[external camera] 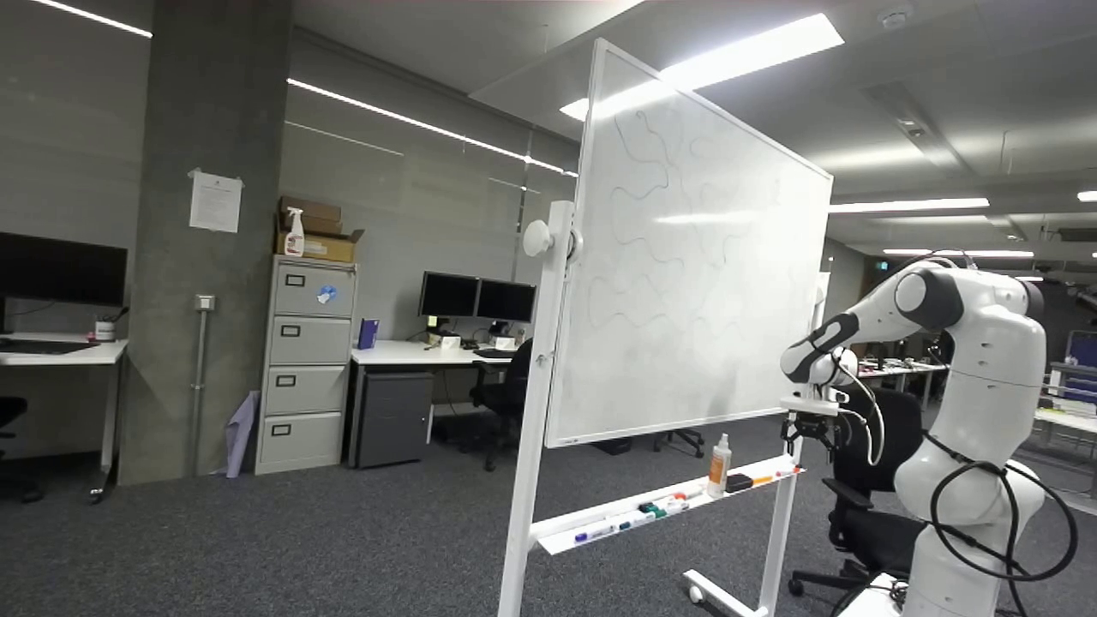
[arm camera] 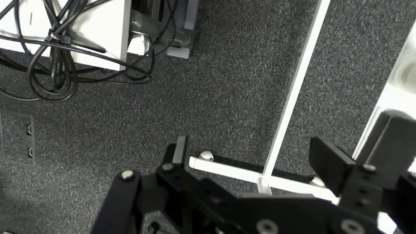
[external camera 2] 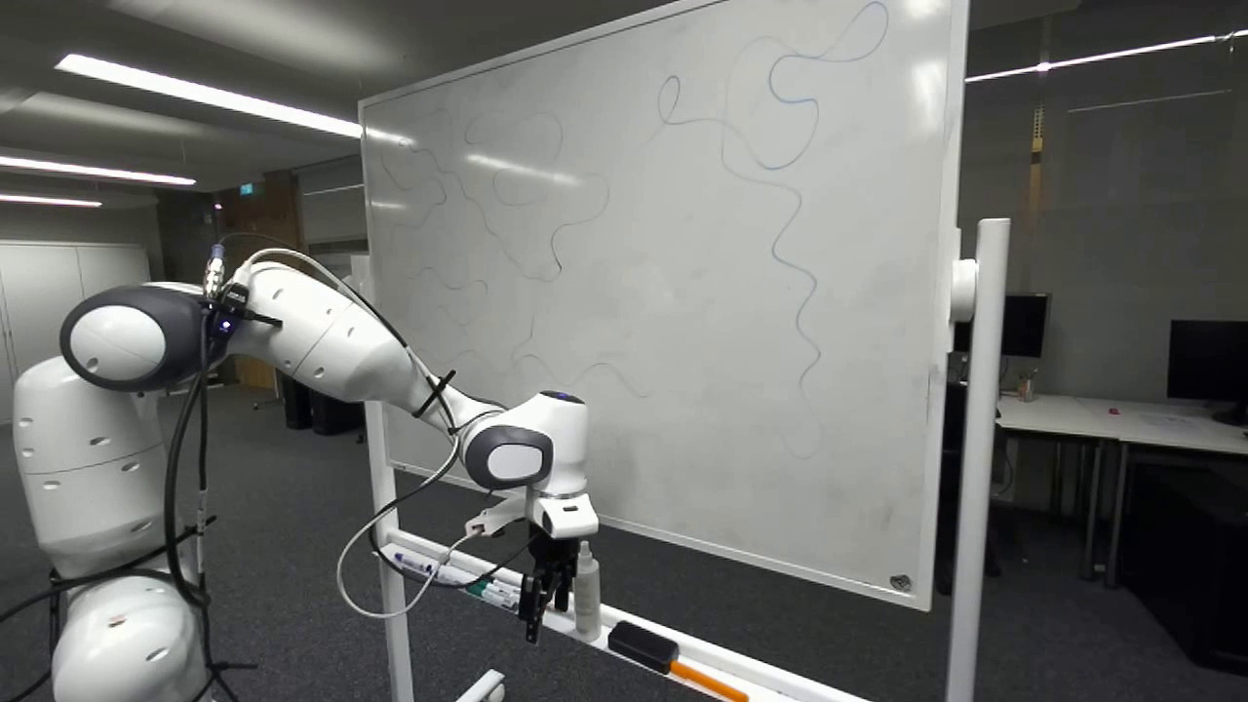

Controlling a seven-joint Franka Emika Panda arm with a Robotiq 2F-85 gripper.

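My gripper (external camera: 810,437) hangs pointing down beside the whiteboard's tray, on the side where the arm stands. In the wrist view the gripper is open, its two dark fingers (arm camera: 180,152) wide apart with only floor and the stand's foot visible in the gap. A black eraser (arm camera: 396,142) lies on the white tray, partly behind the right finger in that view. Beside the eraser on the tray stands a spray bottle (external camera: 717,471) with an orange label. The whiteboard (external camera 2: 679,339) above carries faint wavy marker lines.
Several markers (external camera: 629,523) lie along the tray (external camera: 563,539), and an orange item (external camera 2: 709,682) sits past the eraser. A stand upright (external camera: 778,545) rises near the gripper. A black chair (external camera: 874,483) stands behind. Cables (arm camera: 58,58) lie looped near the base.
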